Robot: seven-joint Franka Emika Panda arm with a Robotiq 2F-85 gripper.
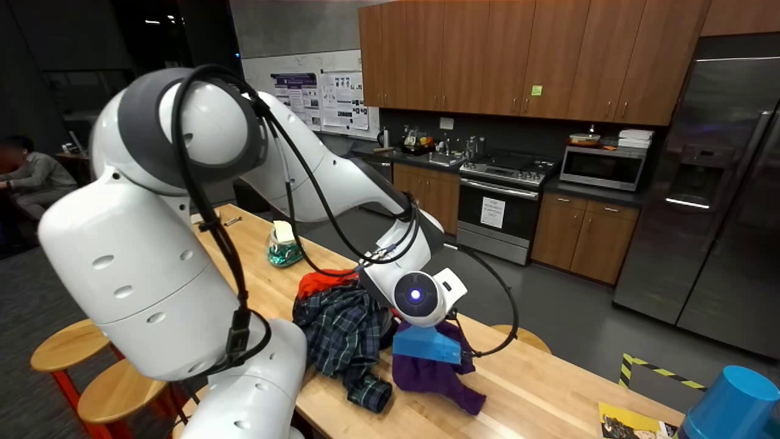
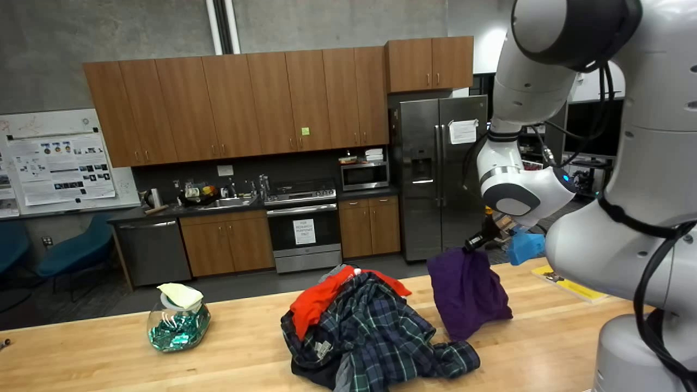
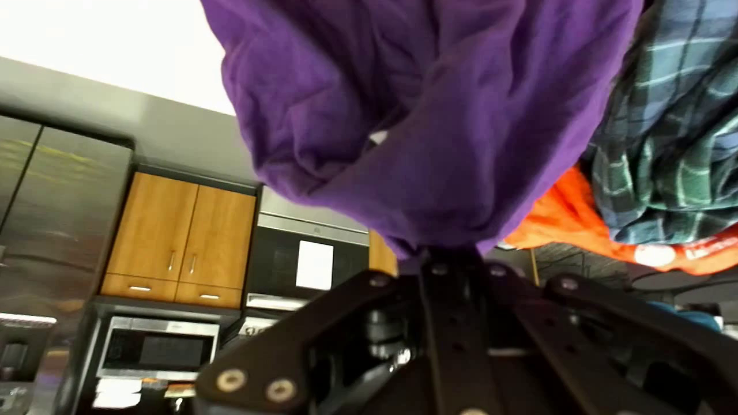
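Purple cloth (image 3: 443, 138) fills the top middle of the wrist view, gathered at the fingertips of my gripper, which is shut on it. From the side, in exterior view 2, the purple cloth (image 2: 467, 297) hangs from the gripper (image 2: 471, 245), its lower end at about the level of the wooden table. To its left lies a heap with a dark green plaid shirt (image 2: 385, 326) and a red-orange garment (image 2: 320, 304). In exterior view 1 the blue piece on my wrist covers the cloth's upper part, and the fingers are hidden.
A glass bowl with green shiny filling (image 2: 179, 326) stands at the left of the table (image 2: 248, 326). A yellow magazine (image 2: 572, 282) lies at the right, and a blue cup stands near it in exterior view 1. Bare tabletop lies between bowl and heap.
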